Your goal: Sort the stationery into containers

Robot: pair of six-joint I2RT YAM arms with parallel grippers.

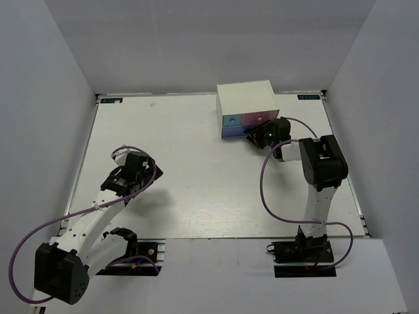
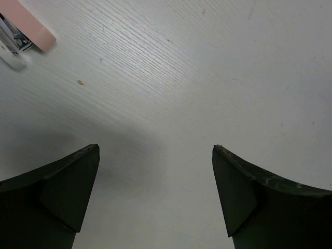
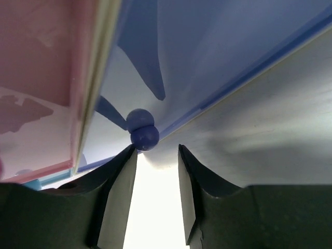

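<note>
A white drawer box (image 1: pixel 246 98) stands at the back right, with a teal drawer (image 1: pixel 232 120) and a pink drawer (image 1: pixel 259 118) above a wide blue drawer (image 1: pixel 234 131). All its drawers look shut in the top view. My right gripper is at the blue drawer's front, its fingers part open. The drawer's round blue knob (image 3: pixel 145 138) shows just beyond the tips, nearer the left finger; whether they touch cannot be told. My left gripper is open over bare table, holding nothing. A pink and white item (image 2: pixel 32 25) is cut off at the left wrist view's corner.
The white table (image 1: pixel 196 176) is clear between the arms and in front of the box. A purple cable (image 1: pixel 264 196) loops beside the right arm. Walls stand close behind and at both sides.
</note>
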